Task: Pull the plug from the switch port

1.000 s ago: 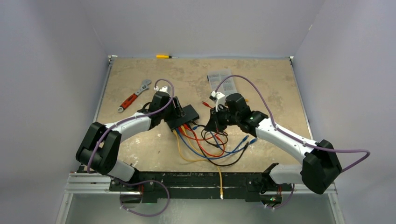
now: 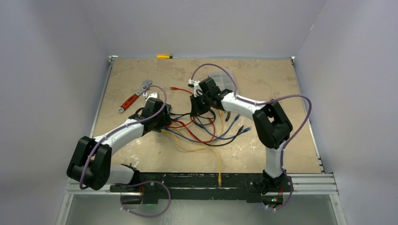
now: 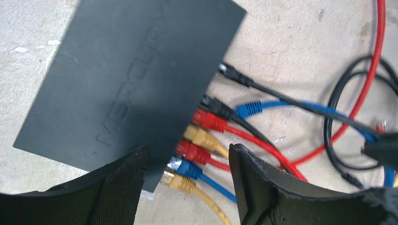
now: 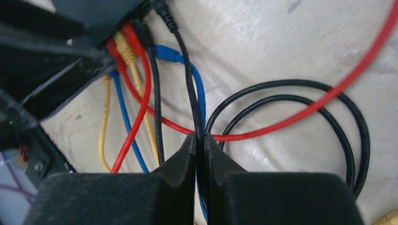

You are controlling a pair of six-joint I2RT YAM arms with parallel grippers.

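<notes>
The dark switch fills much of the left wrist view; in the top view my left gripper mostly covers it. Left fingers stand apart over the switch's near corner and its row of plugs; whether they touch the switch cannot be told. A black plug sits at the far end of the port edge, apart from the other plugs. Its black cable runs between the fingertips of my right gripper, which is shut on it, a short way from the plug.
Red, yellow, blue and black plugs crowd the port edge. Loose cables, including a red cable, lie tangled under the right gripper. An adjustable wrench lies at the left; a clear box is behind the right arm.
Both grippers have shifted left, the right one the further. The switch and cables have moved left too, and the switch is now mostly hidden in the top view.
</notes>
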